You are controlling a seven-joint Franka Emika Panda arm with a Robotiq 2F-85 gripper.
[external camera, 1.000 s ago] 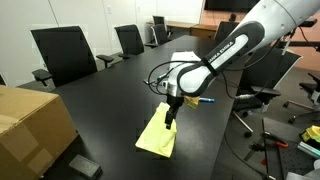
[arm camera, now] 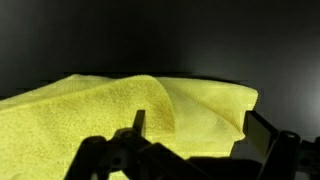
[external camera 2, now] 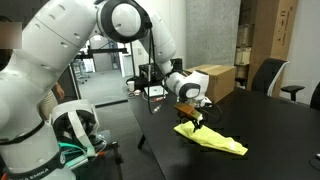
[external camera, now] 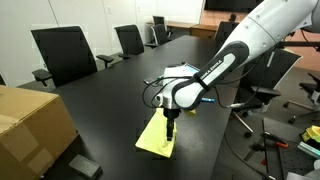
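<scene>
A yellow cloth (external camera: 157,134) lies on the black table under my gripper, partly folded over itself. In the wrist view the cloth (arm camera: 150,120) fills the lower left and middle, with a curved fold edge running across it. My gripper is open, its two fingers spread over the cloth. Seen from exterior view 1, the gripper (external camera: 170,134) hangs just above the cloth's right part. Exterior view 2 also has the gripper (external camera 2: 191,123) low over the cloth (external camera 2: 215,138); whether the fingertips touch the fabric I cannot tell.
A cardboard box (external camera: 34,122) stands at the table's left, with a small dark block (external camera: 85,166) in front of it. A blue object (external camera: 208,100) lies behind the arm. Office chairs (external camera: 66,50) line the far side. Much of the table around the cloth is bare.
In exterior view 1 my gripper has come down toward the cloth and a little nearer the camera. The cloth looks much the same.
</scene>
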